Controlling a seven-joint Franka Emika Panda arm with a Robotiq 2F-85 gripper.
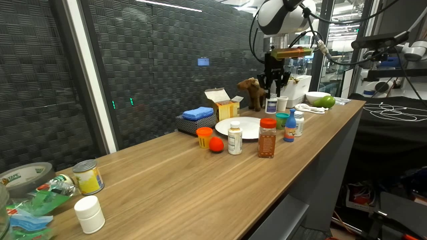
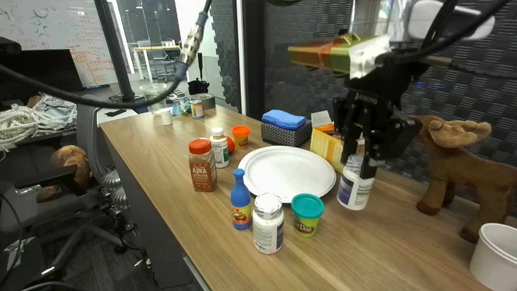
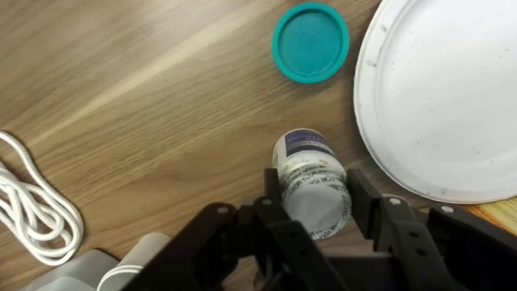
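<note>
My gripper is shut on a white pill bottle with a purple label, one finger on each side of its sealed cap. In exterior view 2 this bottle leans slightly and hangs below the gripper, between the white plate and the toy moose; its base seems a little above the table. Exterior view 1 has the bottle under the gripper, in front of the moose. A white plate lies to the right of it in the wrist view.
A teal-lidded Play-Doh tub, a second white pill bottle and a blue bottle stand nearby. The toy moose, a yellow box and a paper cup flank the gripper. The table's near left stretch holds a roll of tape, a can and a white bottle.
</note>
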